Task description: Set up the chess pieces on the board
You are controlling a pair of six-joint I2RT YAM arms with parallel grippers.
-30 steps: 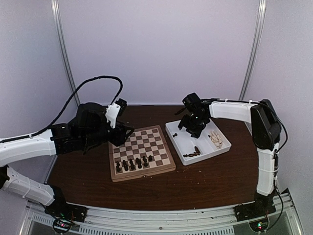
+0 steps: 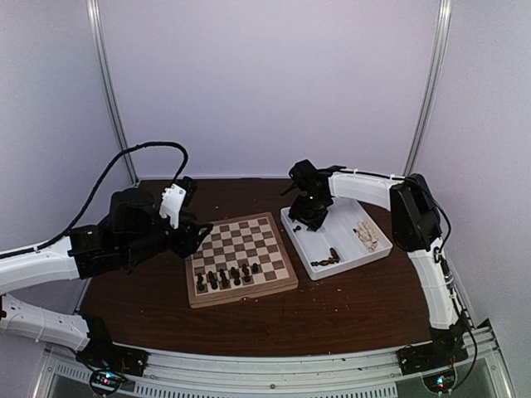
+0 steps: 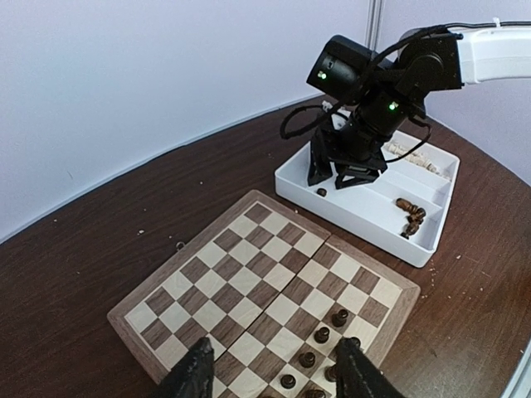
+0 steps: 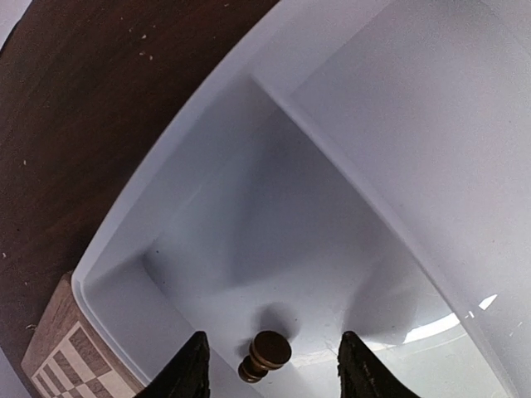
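The chessboard lies on the table, with several dark pieces upright along its near side. My left gripper hangs over the board's left part, its fingers apart and nothing held between them. Inside the white tray, to the board's right, a lone dark piece lies on its side near the tray's left wall. Above it, my right gripper stands open; the piece shows between its fingertips but neither finger touches it. More dark pieces lie at the tray's front, and white pieces at its right.
A low divider runs through the tray close to the right gripper, and the tray's raised wall stands on the other side. Bare table extends in front of the board. Back-left of the board, the table is clear too.
My right gripper has moved left within the tray, toward the lone dark piece. The left arm has moved to the left and toward the front. The pieces have stayed where they were.
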